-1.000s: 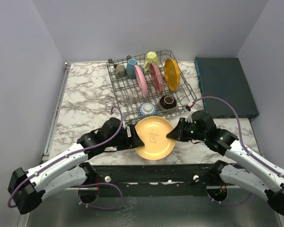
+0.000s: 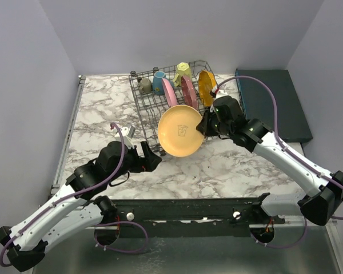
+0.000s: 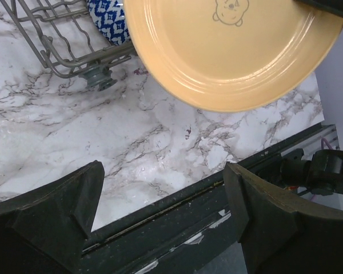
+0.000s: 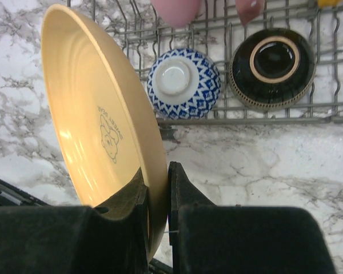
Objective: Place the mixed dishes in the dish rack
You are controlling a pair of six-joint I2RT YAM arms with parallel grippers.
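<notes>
A pale orange plate with a small animal print [image 2: 181, 132] is held up in front of the dish rack [image 2: 138, 108], its right edge in my right gripper [image 2: 203, 127]. In the right wrist view the plate [image 4: 103, 123] stands steeply tilted, and the dark fingers [image 4: 186, 191] close on its rim from both sides. My left gripper [image 2: 150, 155] is open beside the plate's lower left, apart from it; marble and the table's dark front edge show between its fingers in the left wrist view. The plate hides the front of the rack from above.
Pink plates [image 2: 188, 91], a yellow plate [image 2: 206, 85], a blue cup [image 2: 158, 81] and a green cup [image 2: 183, 71] fill the rack's back. A blue-white bowl [image 4: 183, 83] and black bowl [image 4: 272, 67] lie upturned at its front. A dark box [image 2: 274, 105] stands right.
The plate and my right gripper have moved up and back toward the rack, now covering both bowls from above. My left gripper has drawn away to the left, off the plate's edge.
</notes>
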